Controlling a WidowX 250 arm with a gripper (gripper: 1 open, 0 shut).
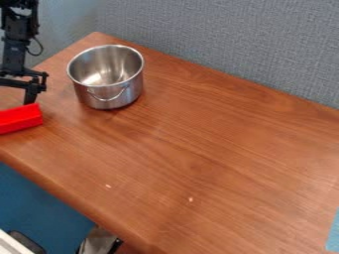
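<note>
A steel pot point(106, 77) with a wire handle stands upright on the wooden table toward the back left. A red block-like object point(19, 118) lies at the left edge of the view, partly cut off. My black gripper point(30, 91) is at the left, just above and behind the red object and left of the pot, apart from the pot. It is open, with nothing seen held in it, though its fingers are small in view.
The wooden table point(212, 169) is bare across its middle and right. A grey padded wall point(225, 50) runs along the back. Blue floor and some unclear items show below the table at the lower left.
</note>
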